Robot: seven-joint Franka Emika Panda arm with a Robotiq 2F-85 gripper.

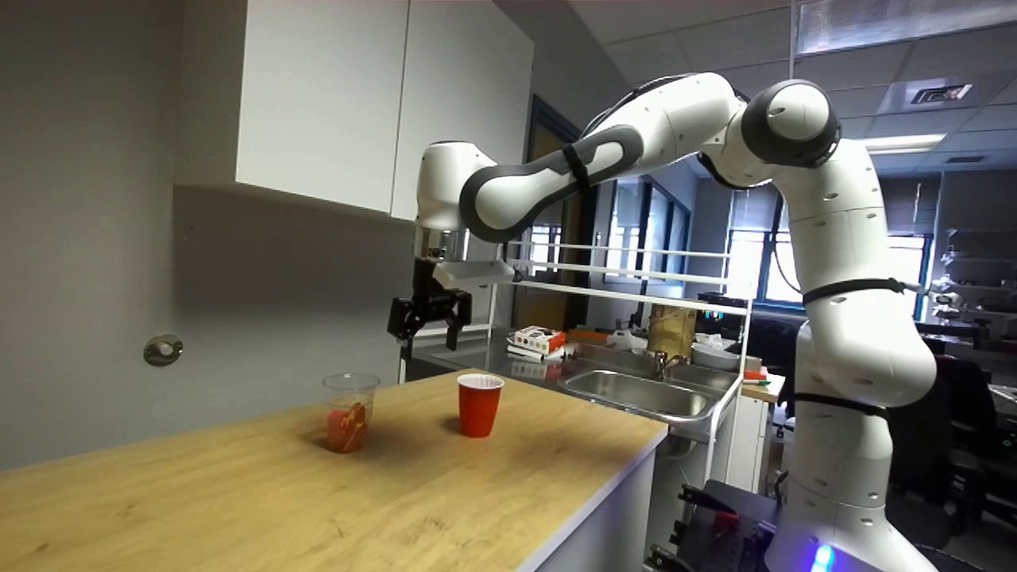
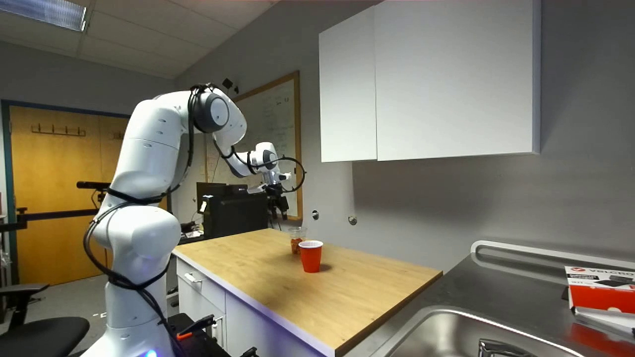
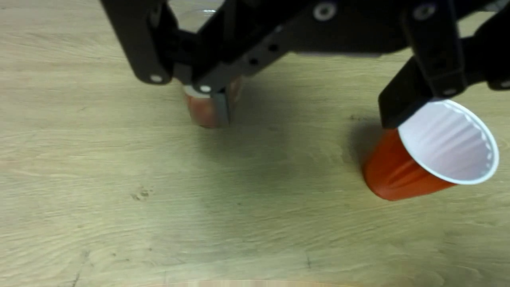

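Note:
On the wooden counter stands a red cup point(image 1: 478, 410) with a white inside, upright; in the wrist view the cup point(image 3: 401, 167) appears at the right, partly behind a finger, and its visible inside is empty. A clear cup point(image 1: 349, 411) with red and orange contents stands upright to its left; from the wrist, the clear cup point(image 3: 203, 110) is mostly hidden behind the other finger. My gripper point(image 1: 430, 335) hangs above the counter, higher than both cups. Its fingers point(image 3: 399, 103) are spread wide, with nothing held between them.
White cabinets point(image 1: 324, 95) hang on the wall above the counter point(image 1: 238, 496). A sink point(image 1: 629, 388) and a white rack point(image 1: 610, 300) lie beyond its far end. The counter is bare around the cups, especially its near part.

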